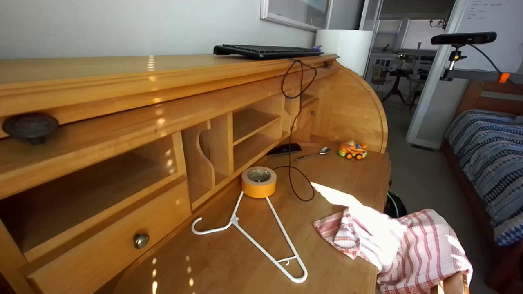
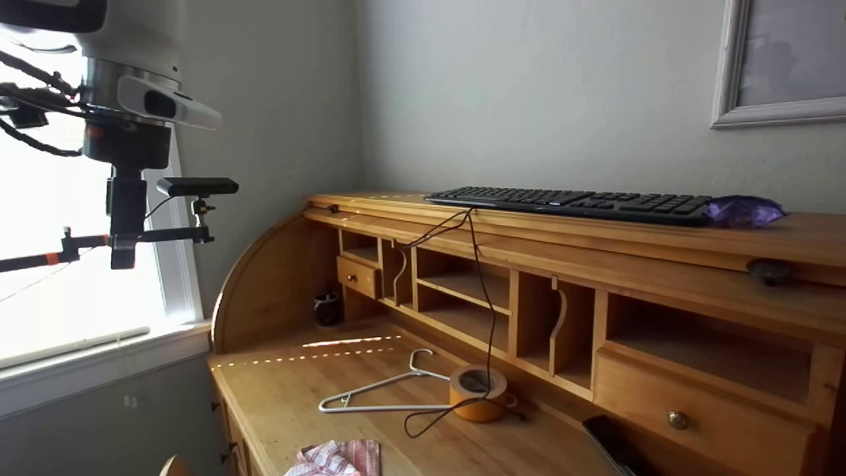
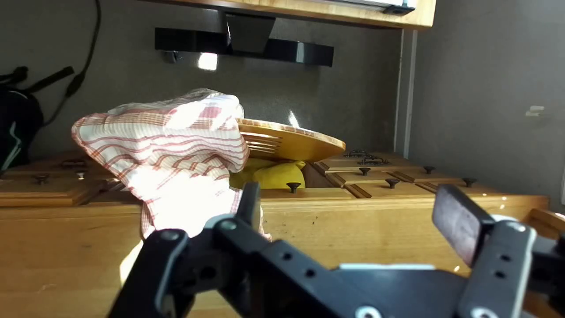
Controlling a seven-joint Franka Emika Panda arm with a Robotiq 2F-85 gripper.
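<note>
In the wrist view my gripper stands open, its fingers (image 3: pixel 459 225) far apart and nothing held between them. A white hanger (image 1: pixel 260 242) lies on the desktop, one end against an orange tape roll (image 1: pixel 258 183). Draped over the desk's front edge and a chair is a red-and-white cloth (image 1: pixel 416 245), also seen in the wrist view (image 3: pixel 175 143). The arm (image 2: pixel 131 103) hangs at the upper left in exterior view 2, well above the desk; its gripper does not show clearly there.
A black keyboard (image 1: pixel 267 51) sits on the desk's top shelf, its cable hanging down to the desktop. Farther along lie a spoon (image 1: pixel 323 151), a dark flat object (image 1: pixel 284 149) and a toy car (image 1: pixel 352 150). The chair (image 3: pixel 296 140) stands at the front edge. Bare desktop surrounds the hanger.
</note>
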